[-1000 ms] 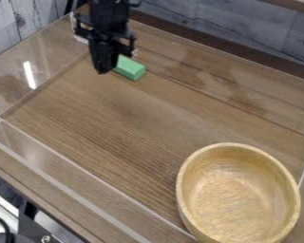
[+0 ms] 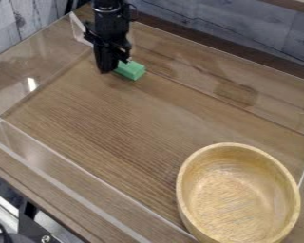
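Observation:
My black gripper point(image 2: 106, 59) is at the upper left of the camera view, low over the table at the left end of a green block point(image 2: 130, 70). The block lies on the wooden table point(image 2: 117, 142). The gripper is small and dark here, so I cannot tell whether it is open or shut, or whether it touches the block.
A large round beige bowl point(image 2: 237, 195) fills the lower right. Grey boards stand along the back and at the upper left. The middle and back right of the table are clear. Some cables lie off the table's edge at the lower left.
The arm has moved back and away from the camera, so it looks smaller in the view. The green block stays in about the same place.

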